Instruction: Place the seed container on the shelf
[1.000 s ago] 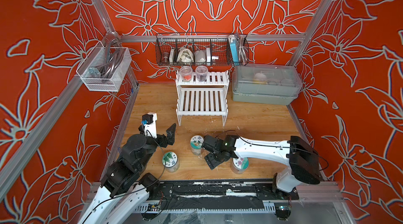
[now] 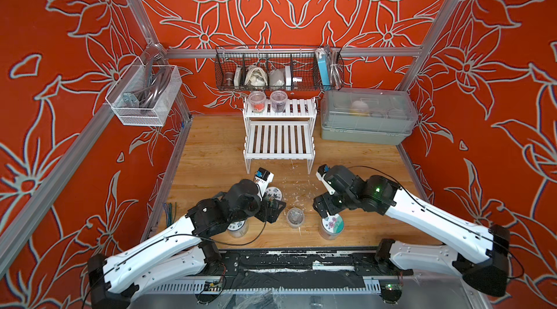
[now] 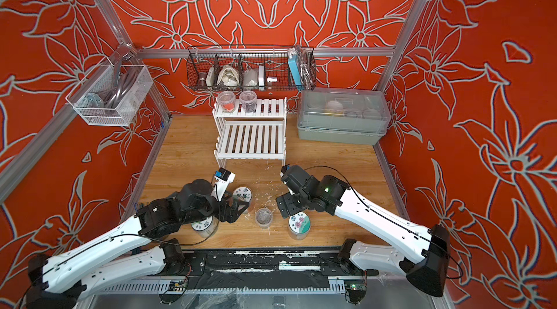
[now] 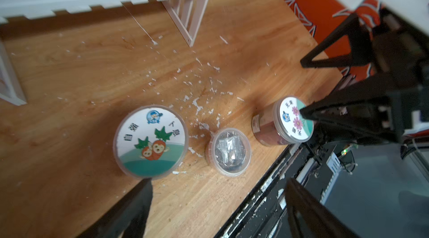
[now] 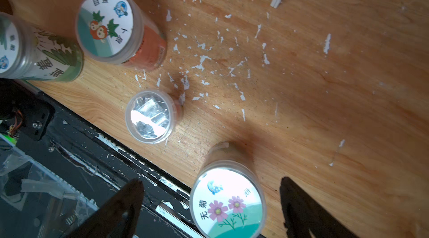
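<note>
The white slatted shelf point(image 2: 279, 141) stands at the back, with two clear containers point(image 2: 257, 102) on its top tier and the lower tier empty. On the table are a carrot-label container point(image 4: 152, 142), a small clear container point(image 4: 231, 152) with a silvery packet inside, a flower-label container point(image 5: 228, 202) and a green-label container point(image 5: 53, 57). My left gripper is open, its fingers apart near the carrot-label and small containers and nothing held. My right gripper is open as well, above the flower-label container, which shows between its fingers without a visible grip.
A wire basket point(image 2: 304, 71) hangs behind the shelf. To its right sits a grey-green lidded box point(image 2: 368, 116); a white mesh basket point(image 2: 145, 100) hangs at left. Both grippers are close together at the front. Table between containers and shelf is scattered with white flakes.
My left gripper has swung right, over the carrot-label container's area. My right gripper has moved right, uncovering the small clear container. The containers on the shelf are unchanged.
</note>
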